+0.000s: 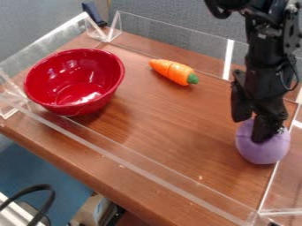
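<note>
The black gripper (257,119) is at the right side of the table, pointing down over a round purple object (262,146), with its fingers reaching onto the object's top. Whether the fingers are closed on it is hard to tell, as the dark fingers overlap it.
A red bowl (48,81) sits at the left of the wooden table (147,154). An orange toy carrot (172,71) lies at the back middle. Clear low walls edge the table. The middle of the table is free.
</note>
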